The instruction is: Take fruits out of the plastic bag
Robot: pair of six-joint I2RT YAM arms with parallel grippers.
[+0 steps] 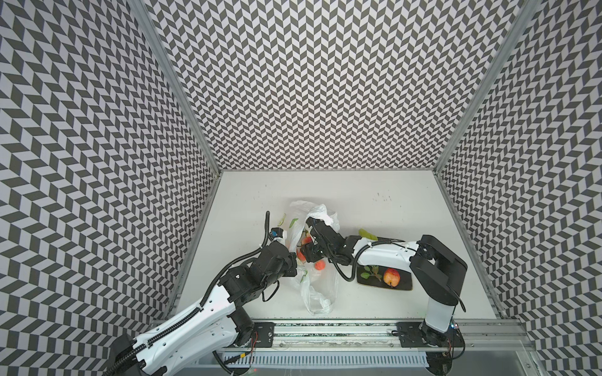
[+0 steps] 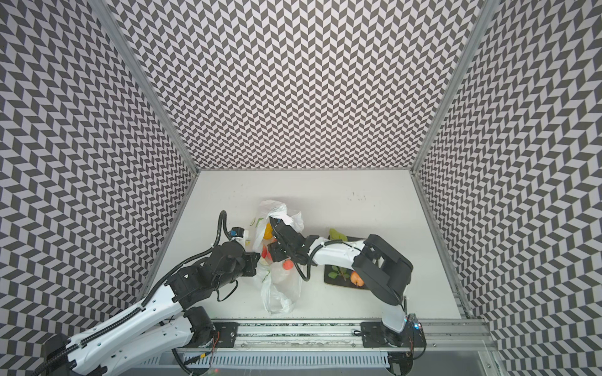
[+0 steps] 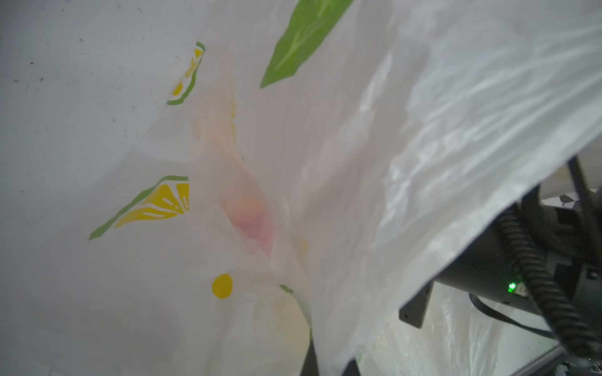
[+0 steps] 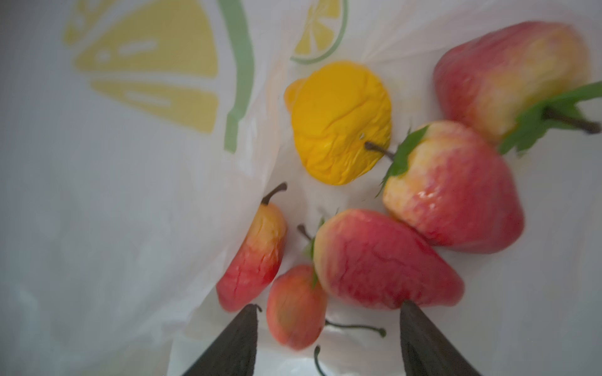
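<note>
A white plastic bag lies in the table's middle. Inside, in the right wrist view, are a yellow fruit, several red-yellow fruits such as a large strawberry, and a small round fruit. My right gripper stands open inside the bag over these fruits, nothing between its fingers. My left gripper is shut at the bag; its fingertips are mostly covered by plastic in the left wrist view, so what is between them is unclear.
A dark tray right of the bag holds a red-yellow fruit, leaves and a green fruit, partly under my right arm. The back of the table and its left side are clear.
</note>
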